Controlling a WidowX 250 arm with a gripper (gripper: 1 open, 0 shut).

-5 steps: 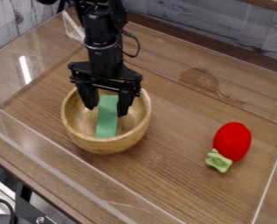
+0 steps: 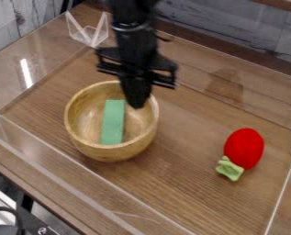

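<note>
My gripper [image 2: 138, 72], black and somewhat blurred, is raised at the top middle, above the back part of a round tan bowl [image 2: 144, 139], with nothing visible between its fingers. A green block [image 2: 112, 120] lies inside the bowl, near its middle. At the right, a red oval object [image 2: 243, 147] rests on the wooden table, with a small pale green piece [image 2: 229, 169] at its lower end.
The wooden table [image 2: 196, 202] is clear in front and between bowl and red object. A clear plastic object [image 2: 86, 26] stands at the back left. Black cables lie at the lower left edge.
My gripper has risen up and to the right from over the green block, which now shows uncovered in the bowl.
</note>
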